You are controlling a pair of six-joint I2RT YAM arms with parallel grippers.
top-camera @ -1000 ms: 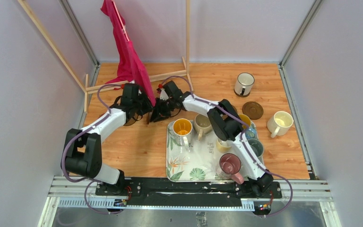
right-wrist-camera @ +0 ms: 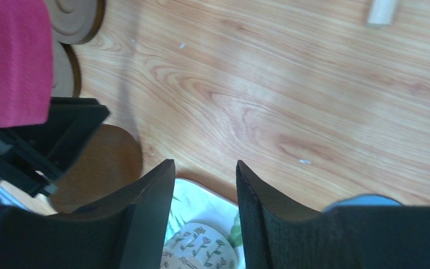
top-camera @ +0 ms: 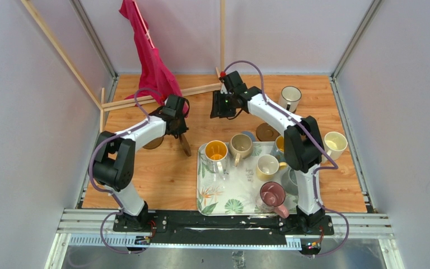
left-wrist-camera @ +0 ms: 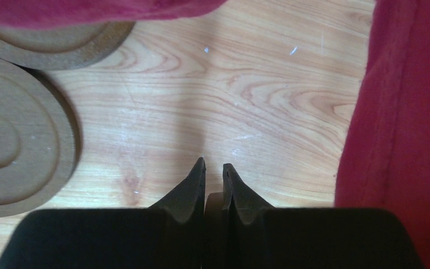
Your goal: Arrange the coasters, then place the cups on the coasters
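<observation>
My left gripper [top-camera: 180,132] is shut on a brown wooden coaster [top-camera: 185,144], held edge-on; in the right wrist view this coaster [right-wrist-camera: 103,165] sits beside a pink cloth. More wooden coasters [left-wrist-camera: 19,140] lie on the table at left in the left wrist view. My right gripper [top-camera: 215,109] is part open over bare table, nothing between its fingers. Cups stand on the tray [top-camera: 235,196] and at the right, including a white mug [top-camera: 289,98] at the back and a cream cup [top-camera: 335,147].
A pink cloth [top-camera: 151,67] hangs on a wooden frame at back left, close to my left arm. A coaster [top-camera: 266,131] and blue disc [top-camera: 248,135] lie behind the tray. The table between the grippers and left of the tray is clear.
My right arm has moved back and to the right, away from the left gripper. My left gripper has shifted slightly right, with the brown coaster now in clearer view.
</observation>
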